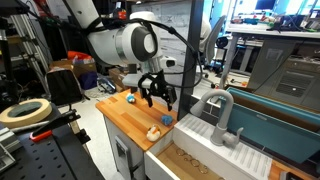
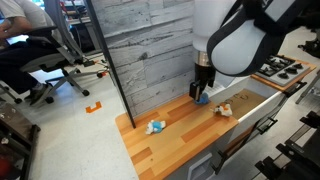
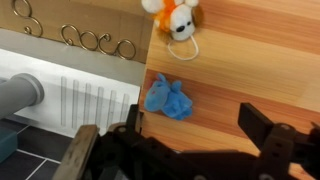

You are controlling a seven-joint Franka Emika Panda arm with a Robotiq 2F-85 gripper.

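A small blue toy (image 3: 168, 98) lies on the wooden counter (image 3: 235, 75), close to the edge beside the sink. My gripper is open above it, and the toy shows between the fingers in the wrist view with clear space around it. In exterior view 1 the blue toy (image 1: 167, 118) rests just below the gripper (image 1: 160, 101). From the other side, exterior view 2 also has the toy (image 2: 202, 99) under the gripper (image 2: 192, 93). An orange and white toy (image 3: 178, 18) sits on the counter near the open drawer.
Another blue and white toy (image 2: 155, 127) lies farther along the counter. The open drawer (image 1: 190, 168) holds several rings (image 3: 88, 40). A grey faucet (image 1: 212, 104) and a white ribbed drainboard (image 3: 85, 103) stand beside the blue toy. Bare wood lies between the toys.
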